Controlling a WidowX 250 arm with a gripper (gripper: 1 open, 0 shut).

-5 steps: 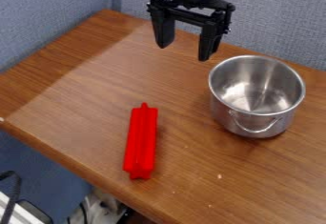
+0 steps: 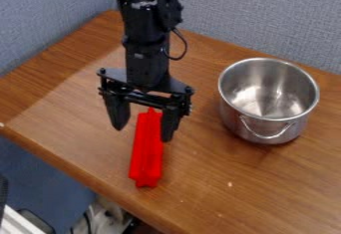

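Note:
A long red object lies lengthwise on the wooden table near its front-left part. My black gripper is open, with its fingers hanging just above or around the upper end of the red object; whether they touch it I cannot tell. A steel pot stands to the right of the gripper.
The wooden table is otherwise bare on the left and at the lower right. Grey-blue padded walls stand behind and to the left. The table's front-left edge drops off beside the red object.
My gripper has come down and toward the front-left, from high over the back of the table to the red object's upper end. The red object and pot look unmoved.

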